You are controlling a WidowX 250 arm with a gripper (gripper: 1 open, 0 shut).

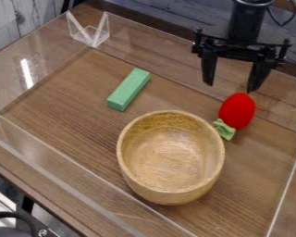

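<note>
My black gripper (242,63) is at the top right, over the wooden table, fingers spread apart with nothing visible between them. Below it lies a red object (237,111), apart from the fingers, with a small light-green piece (225,129) at its lower left. A tan round bowl (173,193) takes up the lower middle. A green rectangular block (129,89) lies to the left of centre.
A clear wire or plastic holder (90,30) stands at the upper left. The table (52,120) is otherwise bare on the left and at the lower right. A dark curved item sits at the bottom left corner.
</note>
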